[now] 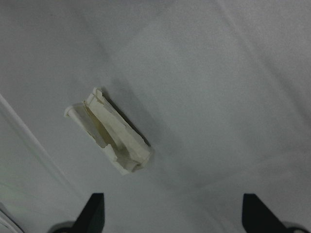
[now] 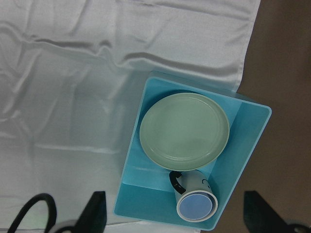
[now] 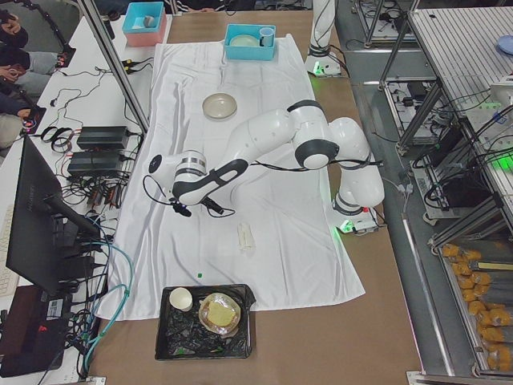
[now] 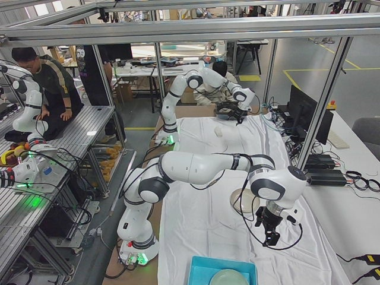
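Observation:
A crumpled, cream paper piece (image 3: pixel 245 236) (image 1: pixel 114 133) lies on the white cloth. My left gripper (image 3: pixel 198 207) hangs above the cloth, up and left of the paper in the camera left view; its fingers stand wide apart, empty, in its wrist view. My right gripper (image 4: pixel 267 231) is open and empty above the cloth near the blue bin (image 4: pixel 199 264) (image 2: pixel 129 189), which holds a green plate (image 2: pixel 184 131) and an upright mug (image 2: pixel 193 184).
A black tray (image 3: pixel 172 337) with a white cup (image 3: pixel 181 298) and a plate of yellow food (image 3: pixel 220 313) sits at one end. A beige dish (image 3: pixel 219 105) lies on the cloth. A monitor (image 3: pixel 40 233) and cables line the side table.

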